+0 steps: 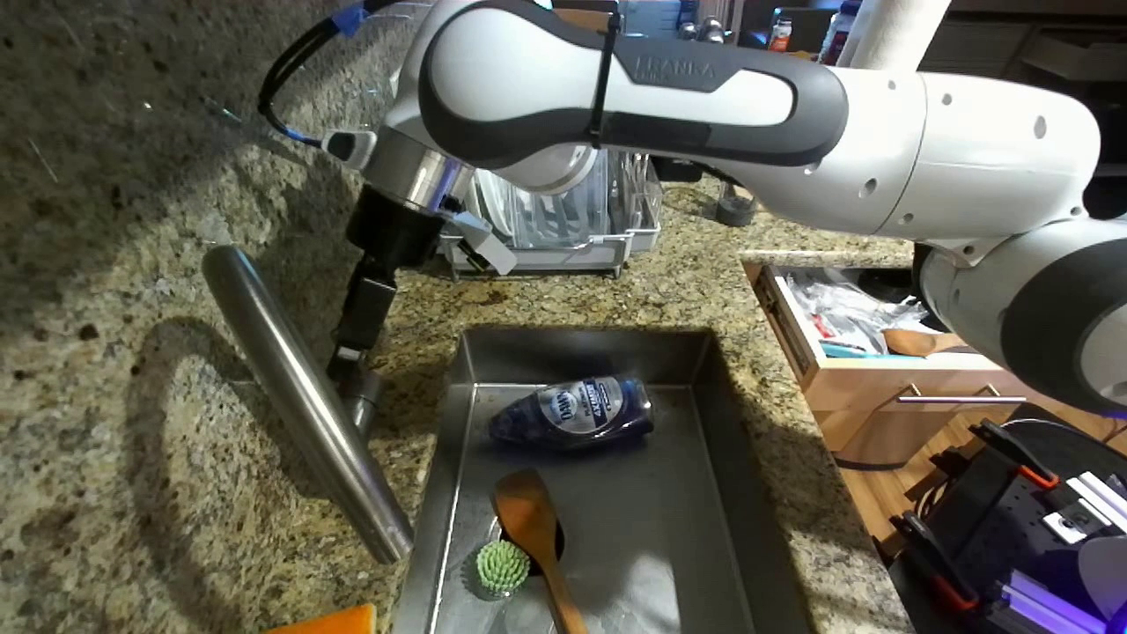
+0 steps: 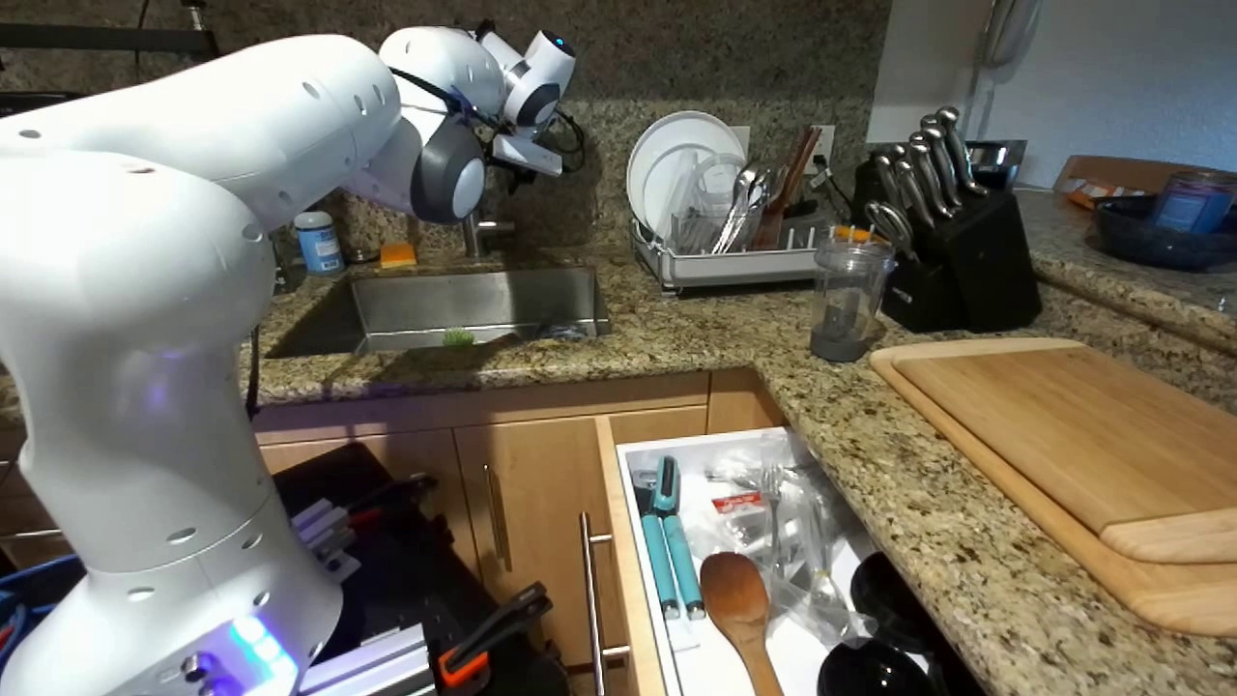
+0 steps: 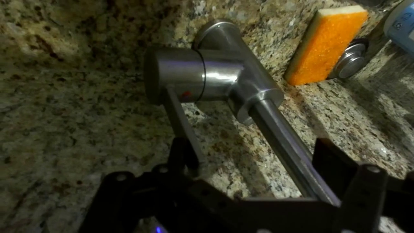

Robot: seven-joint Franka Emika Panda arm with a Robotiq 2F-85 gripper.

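Observation:
The metal faucet (image 3: 229, 73) stands against the granite backsplash, and its thin lever (image 3: 182, 124) slants down toward my left finger (image 3: 178, 155). That fingertip overlaps the lever's lower end; whether they touch, I cannot tell. My gripper is open, fingers wide apart. Across the gap between them, in the wrist view, runs the faucet's spout (image 3: 291, 149), closer to the right finger (image 3: 330, 159). Exterior view 1 has the gripper (image 1: 346, 364) low behind the spout (image 1: 306, 401), by the faucet body (image 1: 362, 400). In exterior view 2 the arm hides the gripper.
The sink (image 1: 655, 518) holds a blue soap bottle (image 1: 576, 412), a wooden spoon (image 1: 528, 512) and a green scrubber (image 1: 502, 567). An orange sponge (image 3: 330, 42) leans beside the faucet. Beyond the sink is a dish rack (image 1: 570, 254); a drawer (image 2: 684, 661) hangs open.

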